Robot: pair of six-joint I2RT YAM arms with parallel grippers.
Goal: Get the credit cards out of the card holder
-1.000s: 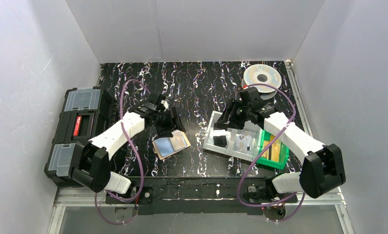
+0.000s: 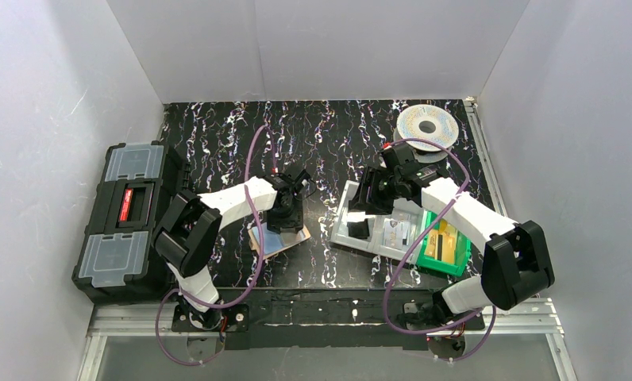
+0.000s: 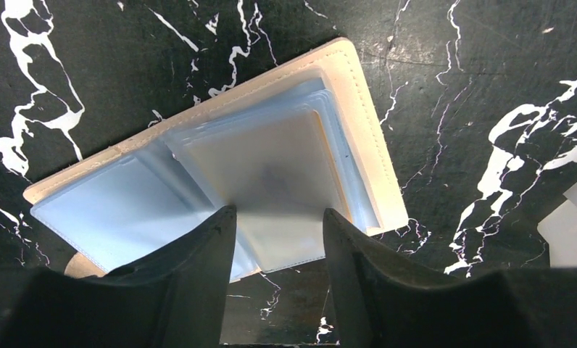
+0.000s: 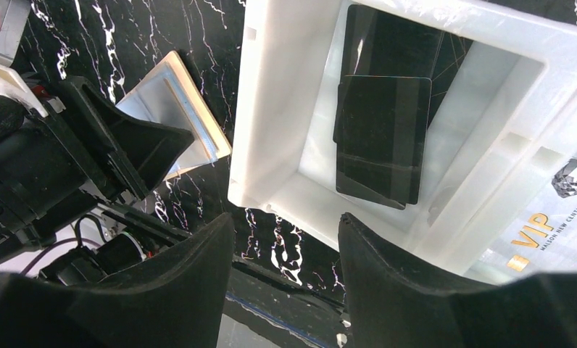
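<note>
The card holder, tan with blue and clear sleeves, lies open and flat on the dark marbled table. In the left wrist view a clear sleeve on its right half has a pale card-like sheet in it. My left gripper stands open just over that sleeve, its fingertips apart and nothing held; whether they touch it I cannot tell. My right gripper is also open and empty, above the white tray. Black cards lie in one compartment, and a VIP card lies in the neighbouring one.
A green tray with gold and black cards adjoins the white tray on the right. Behind it stands a white reel. The black toolbox fills the left side. The table's back middle is clear.
The left gripper has come down and moved slightly right over the card holder, now covering part of it from above. The right arm has shifted only slightly. Cards in the trays look unmoved.
</note>
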